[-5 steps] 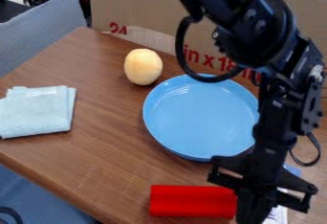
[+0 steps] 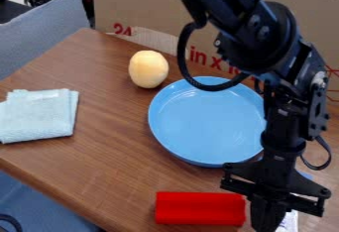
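My black gripper [image 2: 269, 211] is low at the bottom right of the table, just right of a red rectangular block lying flat. Its fingertips point down and are partly cut off or dark; I see nothing held between them, and it looks shut. A blue plate [image 2: 199, 122] lies in the middle, behind the gripper. A yellow potato-like object [image 2: 149, 69] sits behind the plate to the left. A folded pale cloth [image 2: 36, 115] lies at the left.
A cardboard box [image 2: 139, 26] stands along the back. A white and blue item lies under the gripper at the right. The wooden table [image 2: 99, 162] is clear in the front left; its left edge borders a grey surface.
My gripper has shifted very slightly over the last second. The objects on the table stay where they were.
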